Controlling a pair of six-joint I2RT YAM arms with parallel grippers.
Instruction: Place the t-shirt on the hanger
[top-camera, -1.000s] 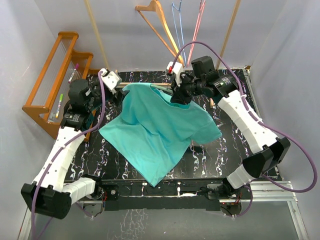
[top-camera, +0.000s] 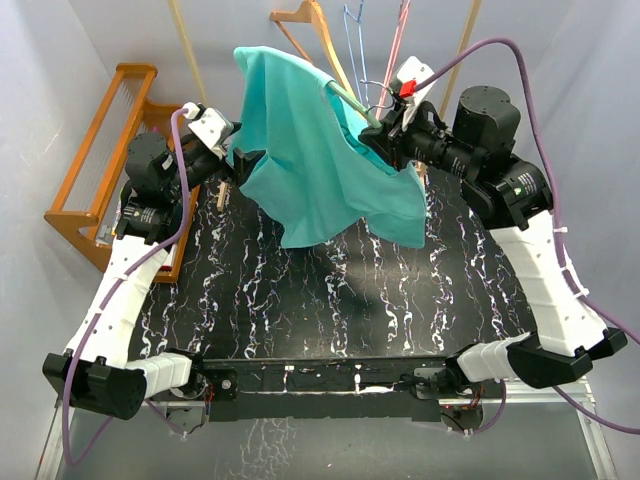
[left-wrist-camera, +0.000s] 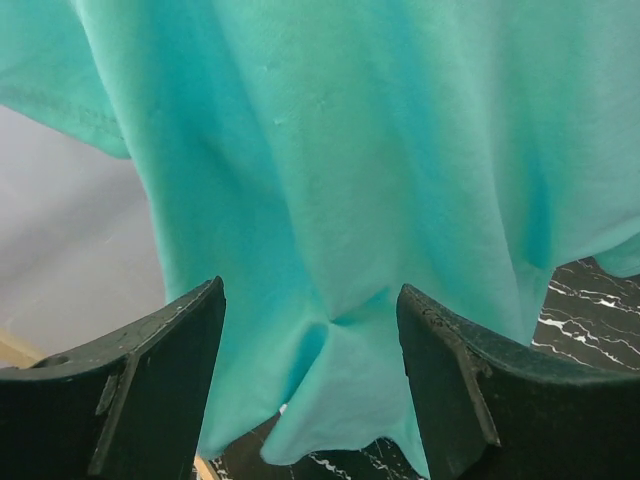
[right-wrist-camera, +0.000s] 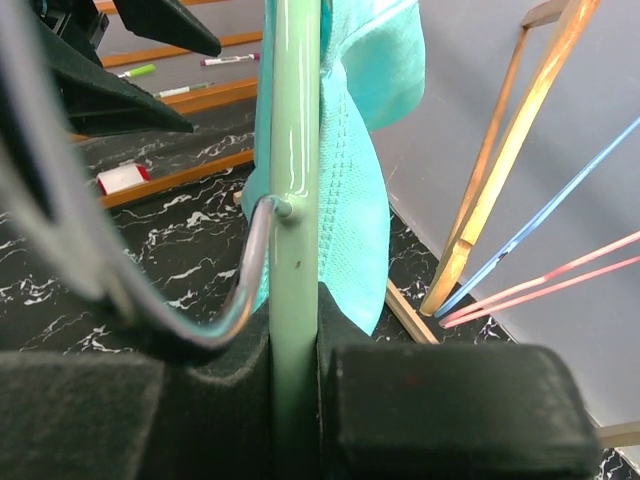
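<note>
A turquoise T-shirt (top-camera: 310, 170) hangs draped over a pale green hanger (right-wrist-camera: 296, 150), raised above the black marble table. My right gripper (top-camera: 380, 140) is shut on the hanger, whose metal hook (right-wrist-camera: 235, 310) shows close up in the right wrist view. My left gripper (top-camera: 240, 160) stands open at the shirt's left side. In the left wrist view the cloth (left-wrist-camera: 330, 160) fills most of the space beyond my left gripper; whether it touches the fingers cannot be told.
A wooden rack (top-camera: 90, 200) with markers stands at the left. Wooden (top-camera: 295, 16), blue and pink hangers hang at the back. The marble table (top-camera: 250, 320) is clear at the front.
My right gripper has risen and moved right and back with hanger and shirt. The shirt's lower corner has lifted from the front of the table and hangs higher.
</note>
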